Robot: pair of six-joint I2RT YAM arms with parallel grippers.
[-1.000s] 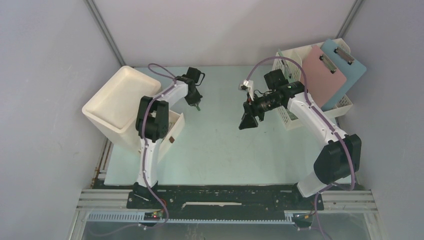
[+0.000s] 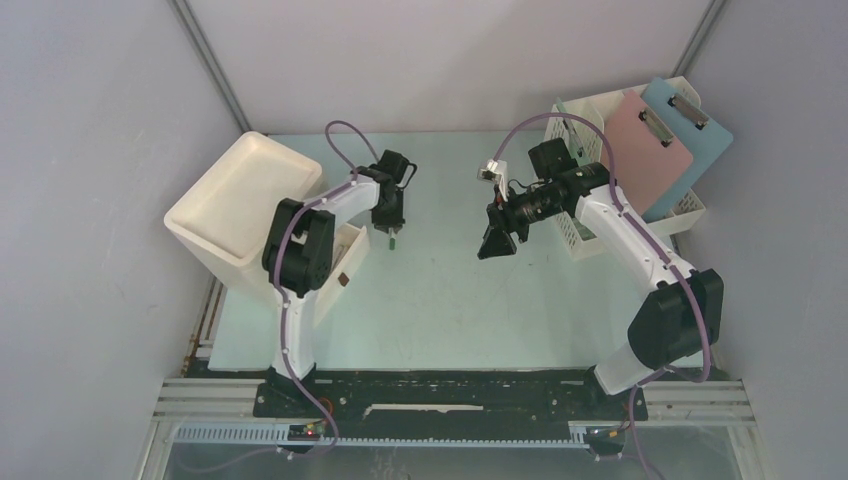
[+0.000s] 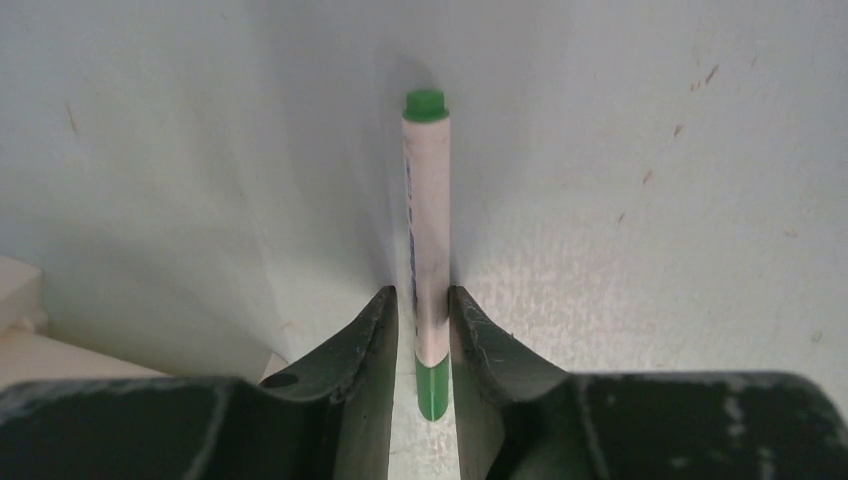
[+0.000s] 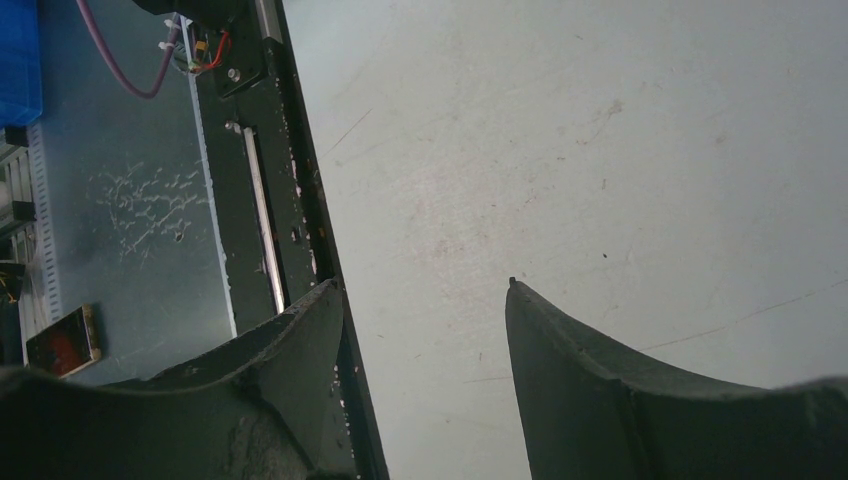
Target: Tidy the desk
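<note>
A white marker with green ends is in my left gripper, which is shut on it near its lower end, low over the pale desk. From above, the left gripper sits just right of a white drawer box. My right gripper is open with nothing between its fingers, over bare desk at the centre right.
A large cream bin stands at the left. At the back right, a white perforated organizer holds a pink clipboard and a blue clipboard. The middle and front of the desk are clear.
My left gripper has moved toward the front of the desk, with the marker's green end moving along with it. The right arm has stayed still.
</note>
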